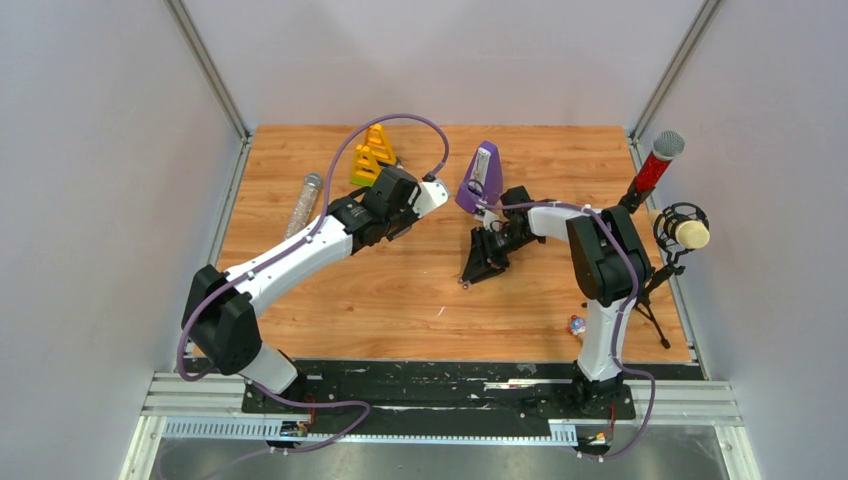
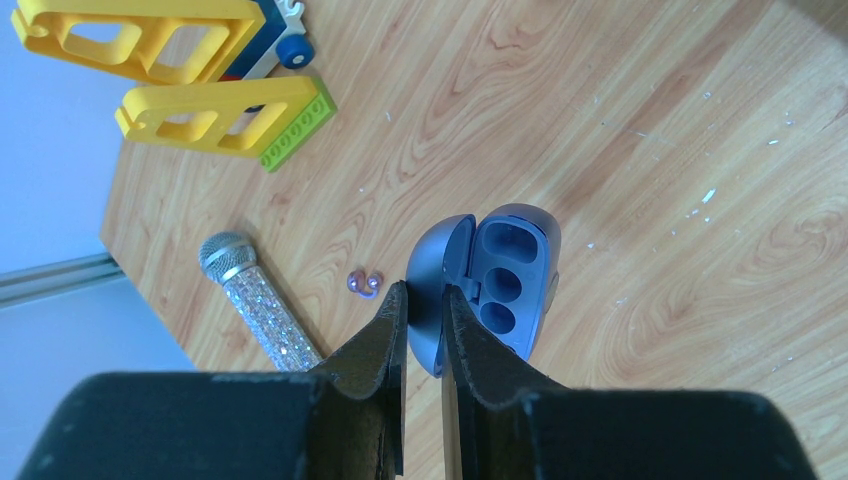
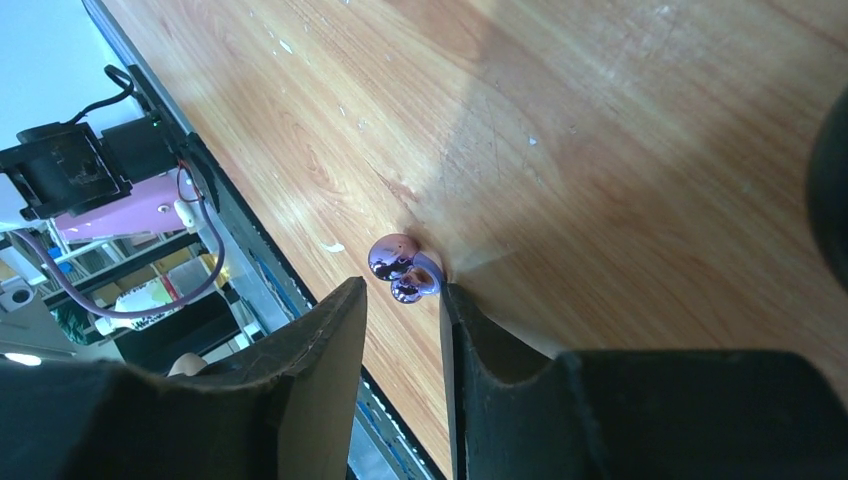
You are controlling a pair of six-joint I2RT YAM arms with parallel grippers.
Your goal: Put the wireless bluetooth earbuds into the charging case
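In the left wrist view, the blue charging case [image 2: 515, 270] is open, its round hollows facing the camera with no earbud visible in them. My left gripper is shut on the case's lid, one finger on each side. A shiny purple clip-shaped earbud [image 2: 365, 283] lies on the table beyond, near the microphone. Low over the table in the right wrist view, my right gripper is shut on another purple earbud [image 3: 393, 258], whose two round ends and curved band show at the fingertips. From above, this earbud [image 1: 465, 286] is a tiny spot at the right gripper's tip.
A glittery microphone [image 1: 303, 205] lies at the left, and yellow toy frames [image 1: 372, 155] stand at the back. Behind the right arm is a purple metronome-like object [image 1: 482, 177]. A small colourful toy [image 1: 577, 325] sits front right. Front-centre table is free.
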